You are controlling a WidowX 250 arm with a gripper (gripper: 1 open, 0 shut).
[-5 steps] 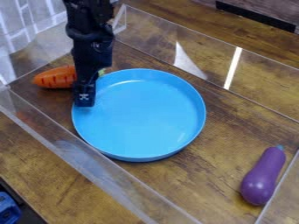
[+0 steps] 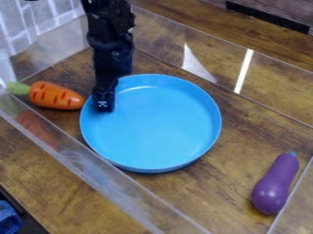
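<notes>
The black gripper [image 2: 102,95] is lowered onto the left rim of a blue plate [image 2: 153,128]; its fingertips are dark and small, so whether they are shut on the rim is unclear. An orange toy carrot [image 2: 55,96] with a green top lies just left of the plate, its top pointing left toward the clear wall.
A purple eggplant [image 2: 275,183] lies at the right on the wooden floor [image 2: 214,183]. Clear walls surround the area. A blue object [image 2: 6,218] shows at the lower left edge, and free wood lies below and right of the plate.
The carrot has moved out from behind the gripper, down and left, and turned to lie with its top leftward. The plate and gripper have shifted slightly down and right.
</notes>
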